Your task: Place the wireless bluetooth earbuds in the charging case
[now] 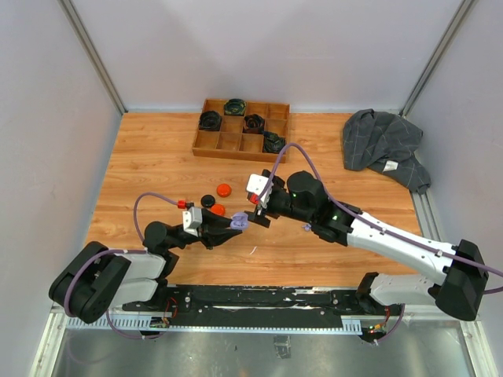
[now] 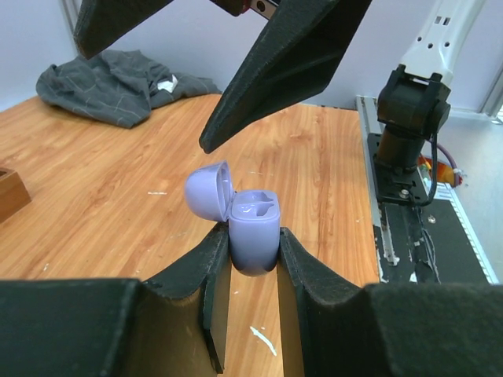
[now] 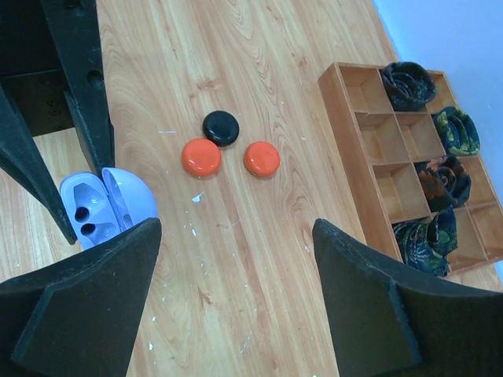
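My left gripper is shut on the lilac charging case (image 2: pixel 254 232), held upright with its lid (image 2: pixel 206 192) open. In the right wrist view the case shows two dark earbud wells (image 3: pixel 88 220) beside the raised lid. My right gripper (image 1: pixel 259 212) is open and stands just above and to the right of the case in the top view; in the left wrist view its dark fingers hang over the case, with no earbud visible between them.
A wooden compartment box (image 1: pixel 225 140) with dark rolled items stands at the back. Red and black round pieces (image 3: pixel 262 158) lie behind the grippers. A grey cloth (image 1: pixel 381 145) lies at the back right. The front middle of the table is mostly clear.
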